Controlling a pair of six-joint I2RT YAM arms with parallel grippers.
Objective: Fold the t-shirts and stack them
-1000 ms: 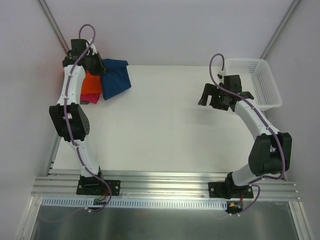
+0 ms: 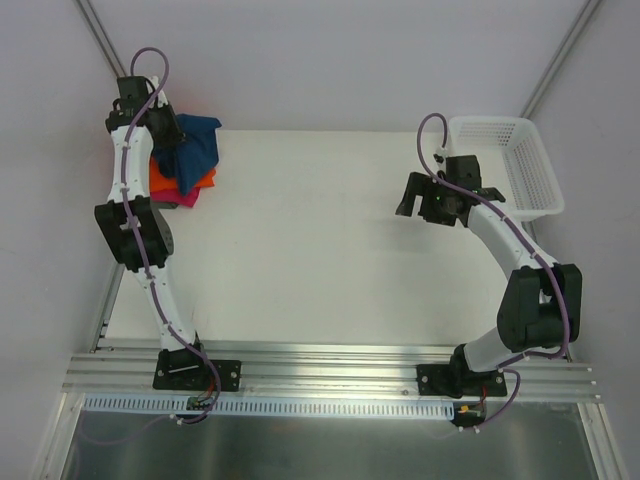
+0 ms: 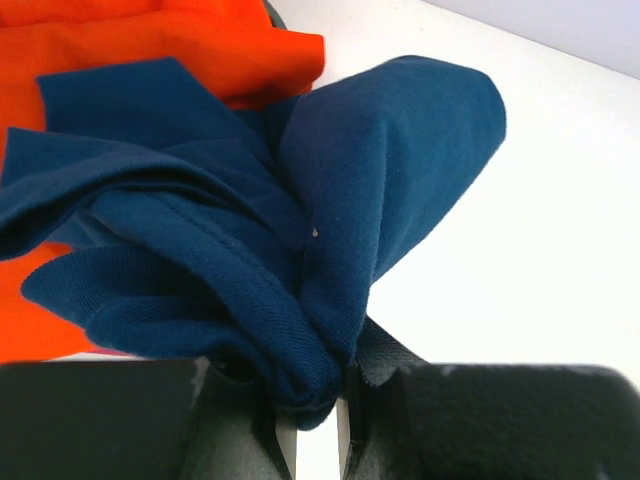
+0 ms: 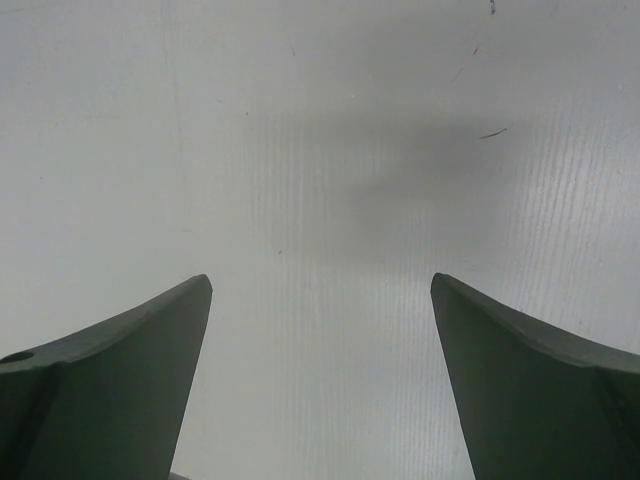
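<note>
A dark blue shirt [image 2: 200, 150] hangs bunched from my left gripper [image 2: 180, 135], which is shut on it. In the left wrist view the blue cloth [image 3: 340, 190] is pinched between the fingers and droops in loose folds over an orange shirt [image 3: 200, 45]. Seen from the top, the orange shirt [image 2: 160, 180] lies on a pinkish-red one [image 2: 182, 198], with a dark edge [image 2: 163, 205] of something below, in a stack at the far left. My right gripper [image 2: 425, 200] stands open over bare table on the right; nothing is between its fingers.
A white basket [image 2: 540, 185] stands at the back right, behind and beside the right arm, and looks empty. The middle and front of the white table [image 2: 290, 250] are clear.
Over the last second my left gripper has carried the blue shirt leftward, from beside the stack to over it. The right arm has barely moved.
</note>
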